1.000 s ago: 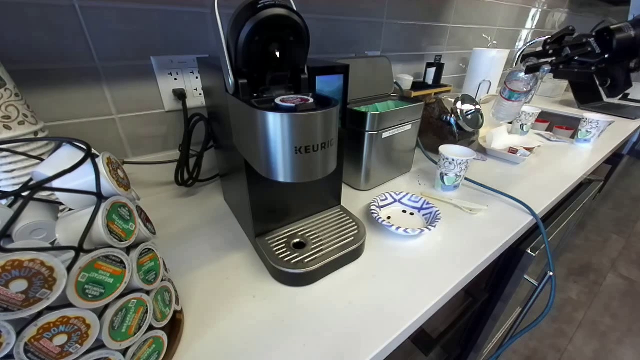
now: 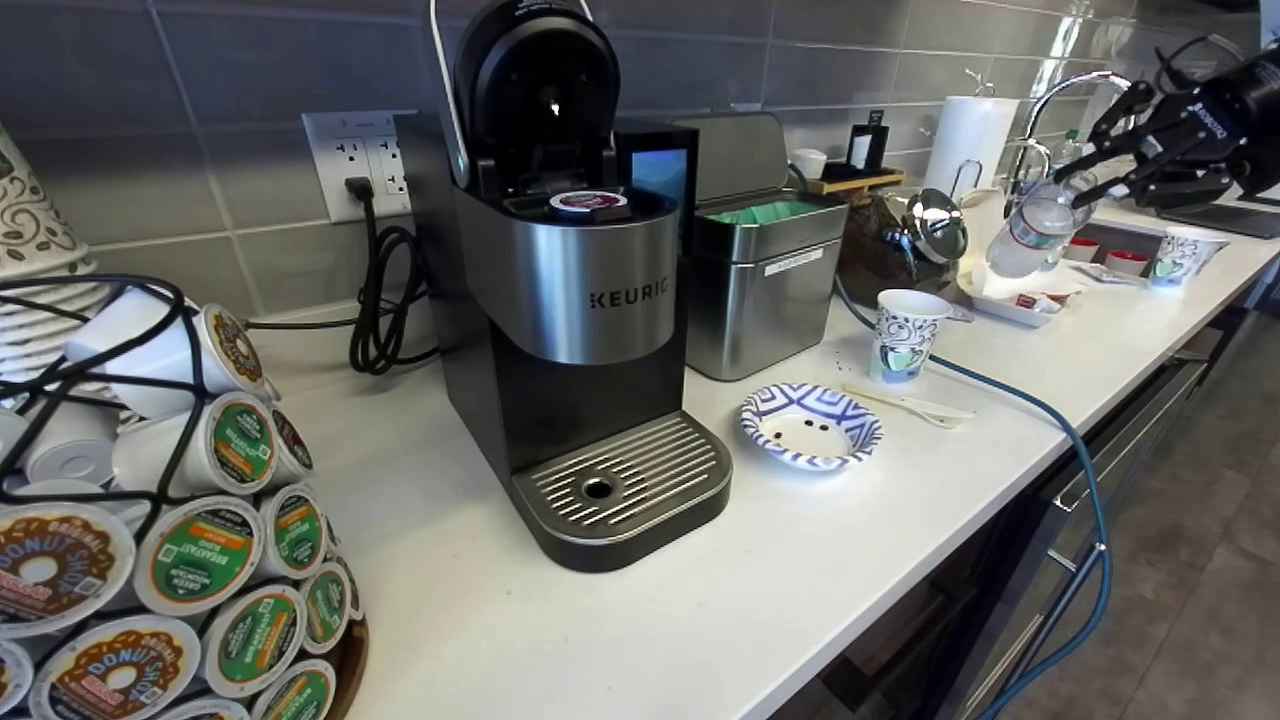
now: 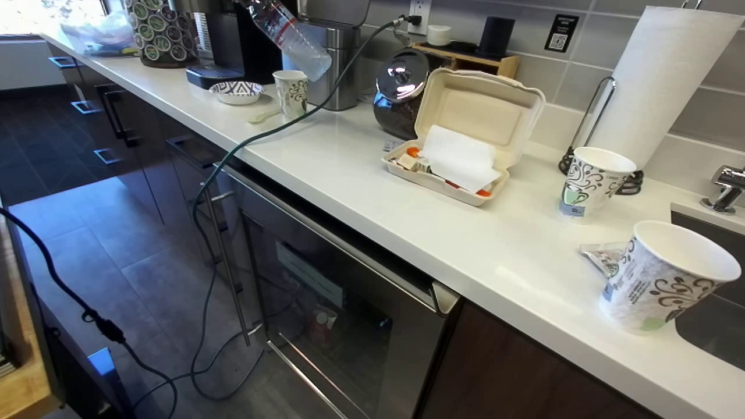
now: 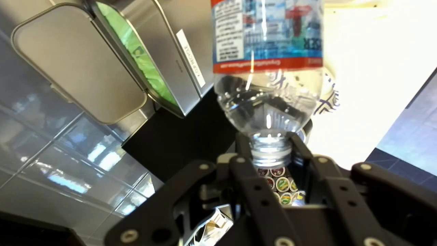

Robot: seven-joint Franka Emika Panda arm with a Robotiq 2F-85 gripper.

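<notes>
A clear plastic water bottle [image 4: 268, 88] with a blue and red label is clamped at its neck between the fingers of my gripper. In exterior view 1 the gripper [image 2: 1075, 184] is at the far right, above the counter, and the bottle [image 2: 1034, 234] slants down from it toward the open takeout box [image 2: 1020, 314]. The tilted bottle [image 3: 293, 41] shows at the top of exterior view 2, where the gripper itself is out of frame. No cap shows on the bottle's neck; the liquid level inside is hard to tell.
A paper cup [image 2: 908, 336] and a patterned bowl [image 2: 811, 427] stand by the Keurig machine [image 2: 564, 288]. The open steel bin [image 2: 768, 288] is behind them. Two more paper cups, one near the towel roll [image 3: 597, 180], are by the sink. A cable [image 3: 244, 143] crosses the counter.
The gripper has come down, and the bottle with it, now leaning more and hanging lower, in front of a cup seen earlier. The counter items look unmoved.
</notes>
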